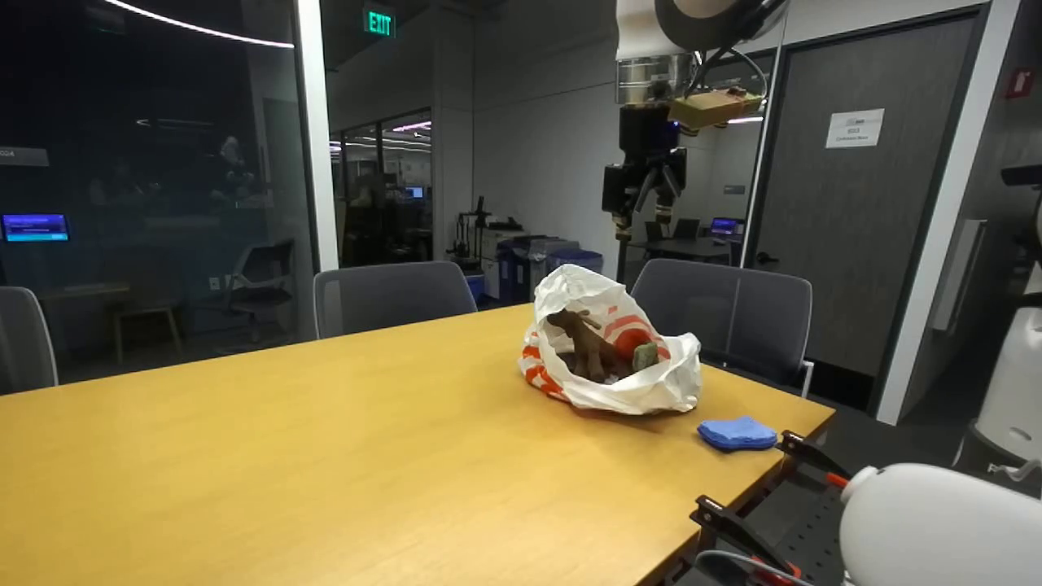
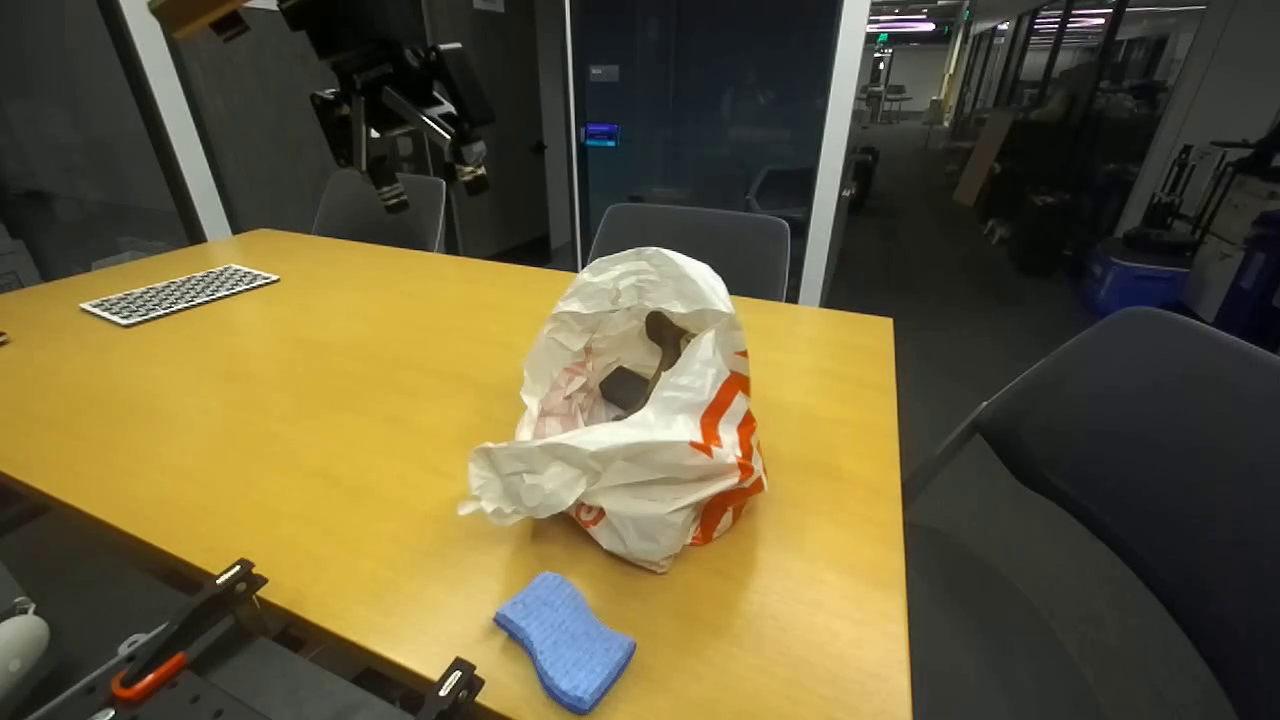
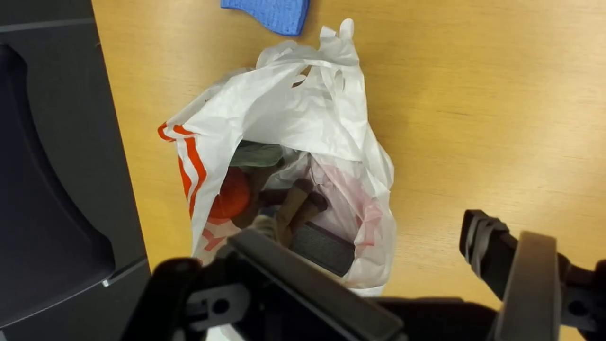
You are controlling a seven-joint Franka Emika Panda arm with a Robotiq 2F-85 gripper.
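A white plastic bag [image 1: 625, 386] with red-orange markings stands on the table, its mouth gaping. Inside it, a brown toy animal [image 1: 586, 347], a red round thing [image 3: 231, 194], a green item [image 3: 258, 153] and a dark grey block [image 3: 322, 248] show in part. A blue sponge [image 2: 564, 642] lies on the wood beside the bag. High over the tabletop, my gripper [image 2: 433, 188] is open, its fingers well apart and nothing between them. From the wrist, one finger overlaps the bag's opening, hiding part of the contents; the other is over bare table.
A white keyboard [image 2: 180, 293] lies toward the far left in exterior view 2. Chairs [image 1: 728, 312] stand round the table [image 1: 322, 439], and clamps [image 1: 742, 535] grip its edge near the robot base. Most of the tabletop is bare.
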